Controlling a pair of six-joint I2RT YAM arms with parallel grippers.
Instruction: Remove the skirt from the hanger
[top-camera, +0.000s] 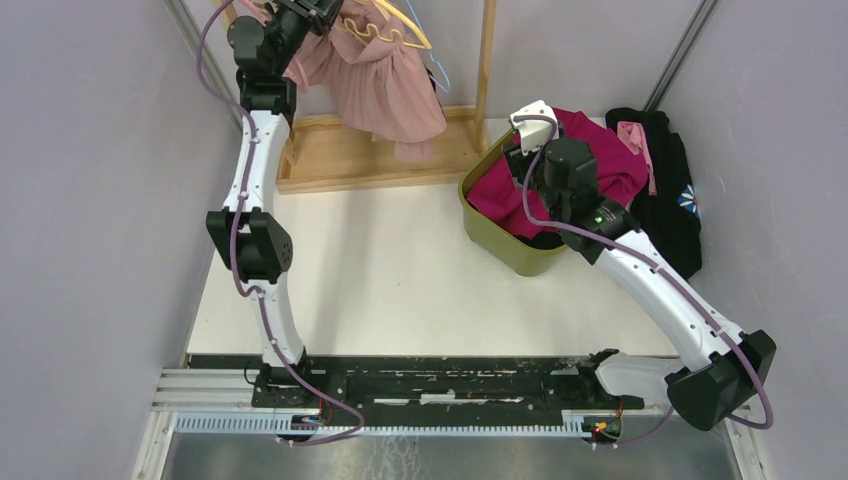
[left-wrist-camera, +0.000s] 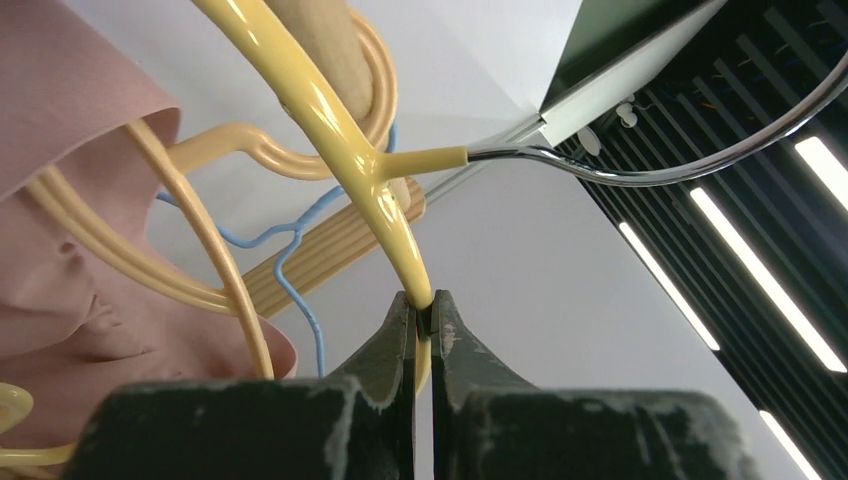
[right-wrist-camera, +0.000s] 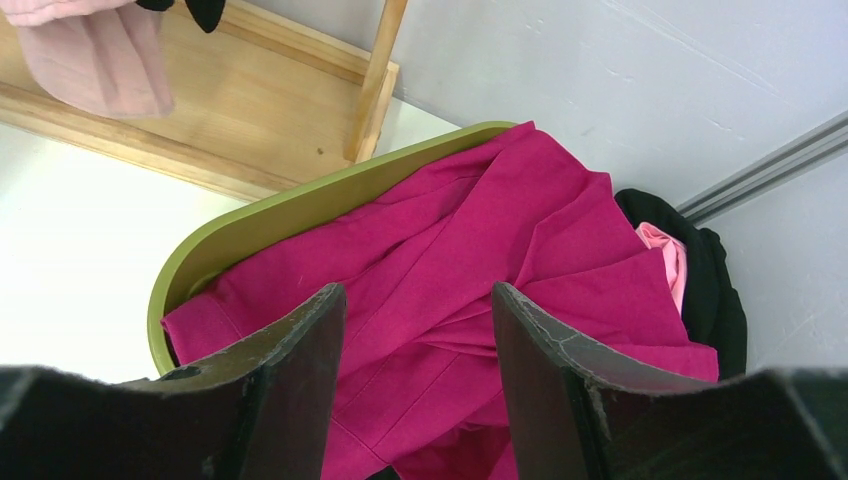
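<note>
A dusty-pink skirt (top-camera: 385, 85) hangs among yellow and blue hangers at the top of the wooden rack; its pink cloth (left-wrist-camera: 90, 290) also fills the left of the left wrist view. My left gripper is shut on a yellow hanger (left-wrist-camera: 340, 130), whose metal hook points right. My right gripper is open above magenta cloth (right-wrist-camera: 450, 250) in the olive bin (top-camera: 508, 255), with nothing visibly held.
The rack's wooden base (top-camera: 330, 180) stands at the back. Black clothing (top-camera: 672, 210) with a pink piece lies right of the bin, by the wall. The white table (top-camera: 390, 280) is clear at centre and front.
</note>
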